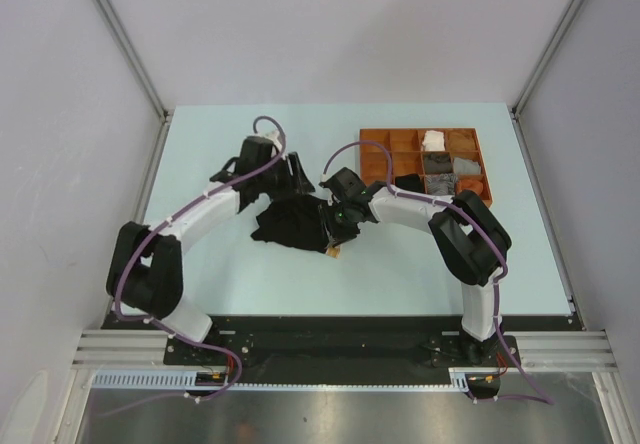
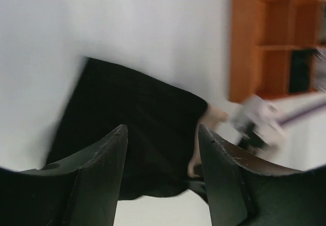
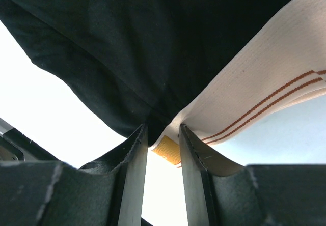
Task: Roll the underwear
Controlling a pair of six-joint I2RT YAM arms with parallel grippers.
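Observation:
Black underwear [image 1: 290, 222] lies spread on the white table, in the middle left of the top view. Its beige waistband [image 3: 244, 91] with brown stripes runs along the right side, and an orange label [image 3: 168, 149] shows at the near end. Above the cloth, my left gripper is open, its fingers apart and nothing gripped. My right gripper is down at the waistband's near end. Its fingers stand a little apart over the band and label; whether the pads touch the cloth cannot be told.
A brown divided box [image 1: 374, 164] stands at the back right, with several folded cloths in its compartments. Bare table [image 1: 240, 284] lies in front of the underwear and to its left.

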